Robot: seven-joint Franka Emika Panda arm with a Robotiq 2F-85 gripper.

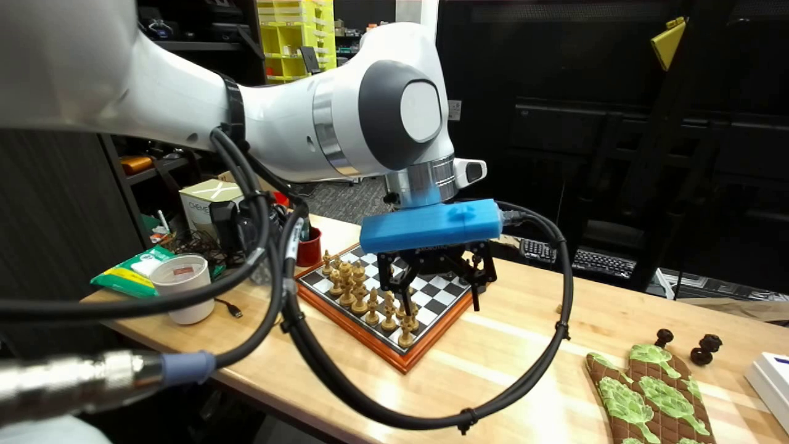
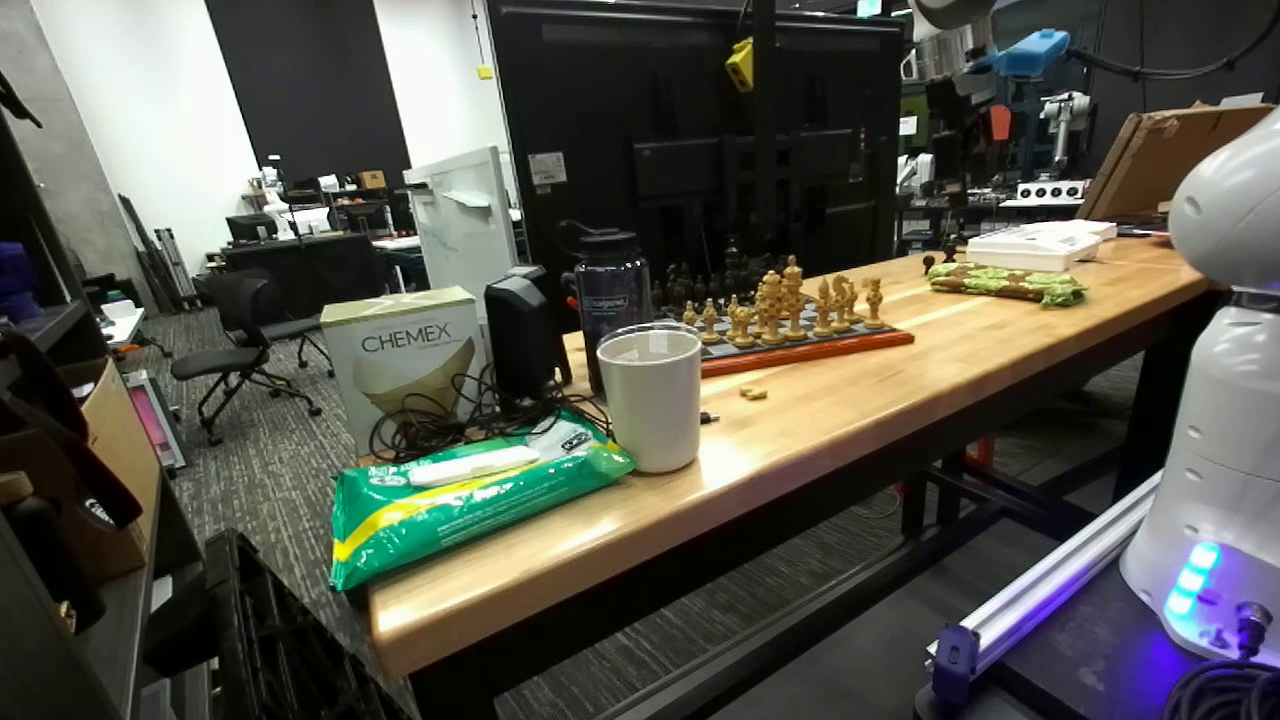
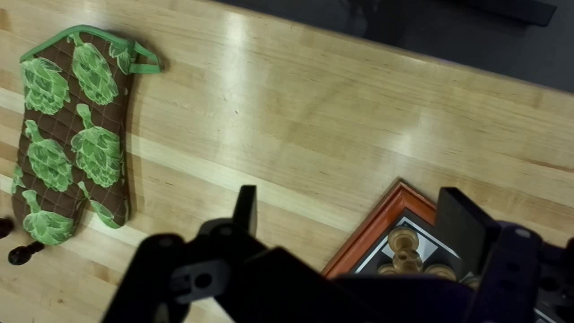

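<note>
My gripper hangs above the near right part of the chessboard, its two fingers wide apart. Nothing is between them in the wrist view, where the open gripper has bare table and the board's red-brown corner below it. Light wooden chess pieces stand along the board's near side. Several light pieces show near the corner from above, partly covered by my gripper's body. Dark pieces stand at the board's far side.
A brown and green oven mitt lies on the right of the table, with two dark pieces beyond it. A white cup, a green packet and a Chemex box crowd the left end. Between board and mitt the table is mostly clear.
</note>
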